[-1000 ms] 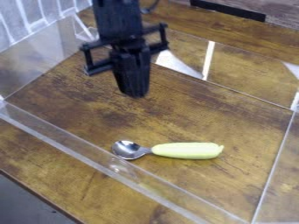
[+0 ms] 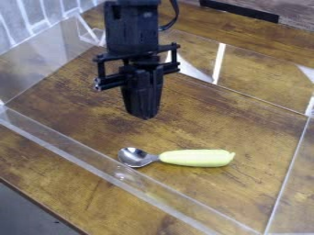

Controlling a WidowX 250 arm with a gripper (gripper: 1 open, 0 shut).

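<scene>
A metal spoon [image 2: 138, 156] lies on the wooden surface in the lower middle, its handle running right to a pale yellow-green object [image 2: 196, 158], shaped like a corn cob, that touches it or covers it. My black gripper [image 2: 143, 107] hangs above and behind the spoon, fingers pointing down, shut with nothing seen between them.
Clear low walls [image 2: 128, 185] surround the wooden work area [image 2: 86, 119]. A white slatted item [image 2: 28, 32] stands at the back left. The surface around the spoon is otherwise clear.
Over the last second my gripper has moved slightly down, mostly in the earlier half of that span. The spoon and pale object have not moved.
</scene>
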